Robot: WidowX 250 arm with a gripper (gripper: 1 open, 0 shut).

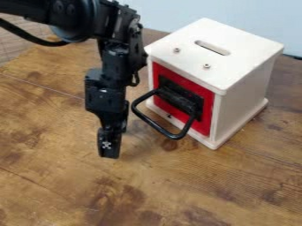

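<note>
A pale wooden box [236, 79] stands on the right, with a slot in its top and a red front [207, 119] that carries a black panel and a black loop handle [165, 130] sticking out toward the left. My black gripper [109, 141] points down low over the wooden table, just left of the handle and apart from it. Whether its fingers are open or shut is unclear from this angle.
The wooden table [141, 190] is bare in front and to the left. A light wall stands behind the box, and a black cable arches at the top left.
</note>
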